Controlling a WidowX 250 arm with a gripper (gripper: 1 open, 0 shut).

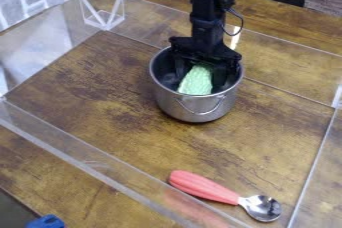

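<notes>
My black gripper [201,60] reaches down from the top centre into a steel pot [195,106] that stands on the wooden surface. A light green oblong object [198,78] lies tilted inside the pot, just under the gripper. The fingertips are at or over that object, partly hidden, and I cannot tell whether they hold it.
A spoon with a pink handle [206,186] lies at the lower right. A blue object [47,221] is at the bottom left corner. Clear plastic walls edge the wooden surface [80,102], whose left part is bare.
</notes>
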